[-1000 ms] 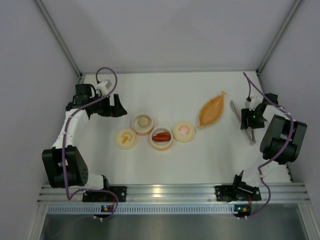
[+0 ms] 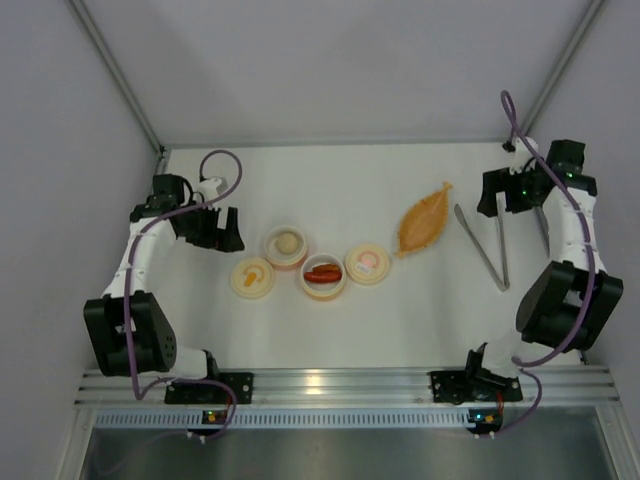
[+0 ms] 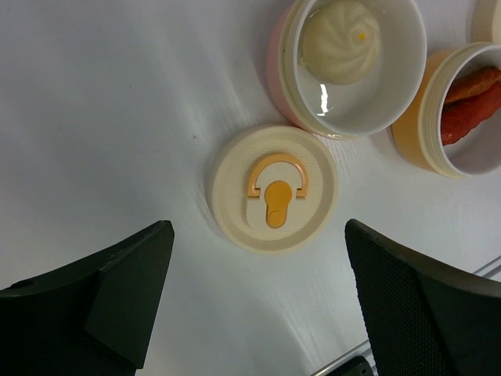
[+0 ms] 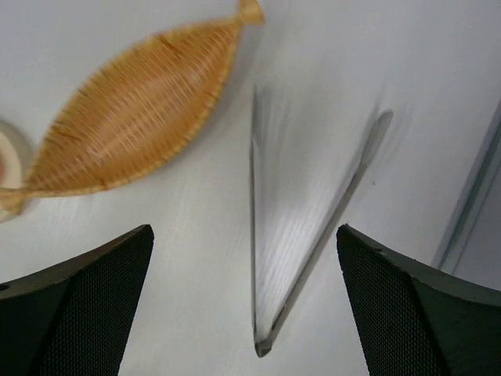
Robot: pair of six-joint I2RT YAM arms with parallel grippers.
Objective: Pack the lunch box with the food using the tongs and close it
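Note:
Two lunch-box bowls stand uncovered left of the table's middle: a pink bowl (image 2: 287, 247) with a white bun (image 3: 342, 42) and a yellow bowl (image 2: 322, 289) with sausages (image 3: 471, 106). A lid with an orange clasp (image 3: 274, 189) and a pinkish lid (image 2: 368, 264) lie beside them. My left gripper is open over the clasped lid, apart from it. Silver V-shaped tongs (image 4: 319, 242) lie spread on the table under my right gripper, which is open with nothing held. An orange-brown boat-shaped basket (image 4: 145, 110) sits to their left, empty.
The table (image 2: 320, 180) is bare across its back and along its front. A metal rail (image 2: 345, 383) runs along the front edge. Grey walls rise close behind both arms.
My right gripper has moved back, toward the table's far edge, leaving the tongs lying. The tongs' left tip has shifted slightly left. My left gripper has come slightly forward and left.

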